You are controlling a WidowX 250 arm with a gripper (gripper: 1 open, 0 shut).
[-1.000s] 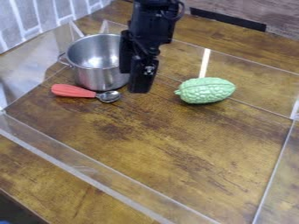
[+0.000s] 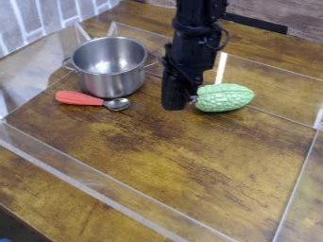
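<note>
The black gripper [image 2: 179, 93] hangs just left of a green bumpy bitter melon [image 2: 228, 96], its lower end partly over the melon's left tip; it looks shut, with nothing visible between its fingers. A steel pot [image 2: 106, 68] stands at the left. In front of the pot lies a spoon with a red handle [image 2: 78, 98], its metal bowl pointing right.
The wooden table [image 2: 164, 180] is clear at the front and right. Transparent edging runs along the left and right sides, and a thin pale reflection shows behind the melon.
The gripper has moved right, away from the pot and toward the melon. The melon, pot and spoon look unmoved.
</note>
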